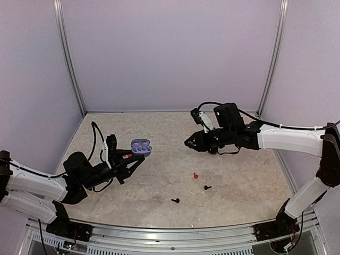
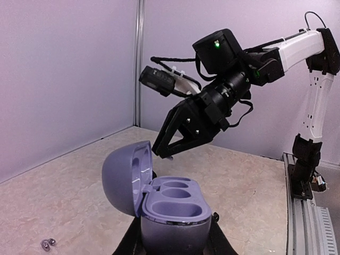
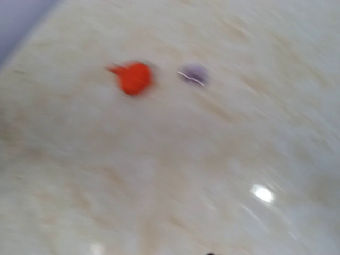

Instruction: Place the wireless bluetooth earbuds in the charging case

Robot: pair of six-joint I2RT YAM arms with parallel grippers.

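Note:
My left gripper is shut on the open lilac charging case, held upright with lid raised; its slots look empty in the left wrist view. My right gripper is raised right of the case; in the left wrist view a small pale piece shows at its fingertips, so it looks shut on an earbud. A red earbud lies on the table, blurred in the right wrist view beside a small purple piece. Two black earbuds lie nearer the front.
The pale marble-look table is bounded by walls at back and sides and a metal rail at the front. Its middle and back are mostly clear.

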